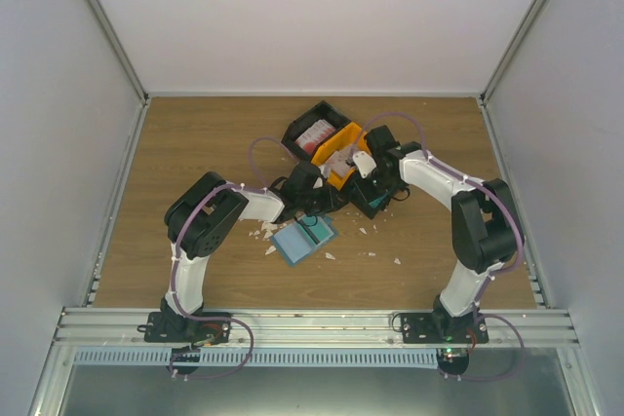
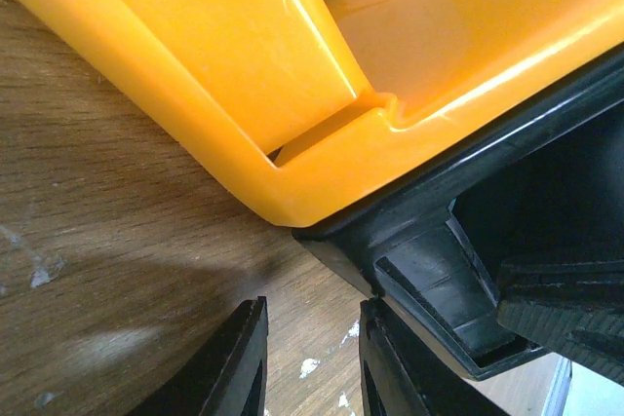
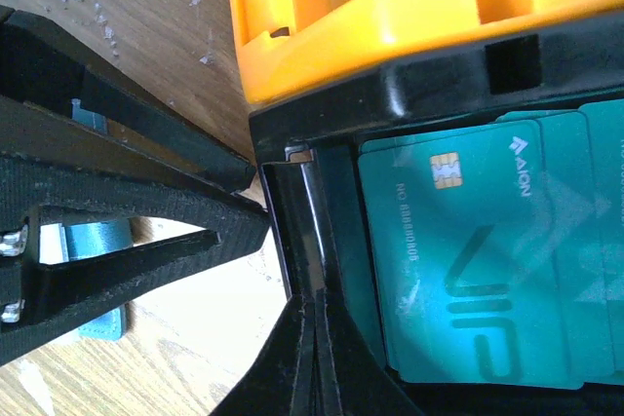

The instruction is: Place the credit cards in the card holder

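Observation:
Several teal cards (image 3: pixel 458 260) lie stacked in a black holder (image 3: pixel 322 114) in the right wrist view. My right gripper is shut at that holder's inner side, with no card between its fingers. My left gripper stands part open beside the holder's corner, below the orange holder (image 2: pixel 175 65), with nothing between its fingers. From the top, both grippers (image 1: pixel 336 200) (image 1: pixel 366 182) meet near the holders and partly hide them.
A black box (image 1: pixel 327 109) with pale red cards stands at the back. Blue-grey and teal items (image 1: pixel 292 245) lie at the front, among small white scraps. The table's left side is clear.

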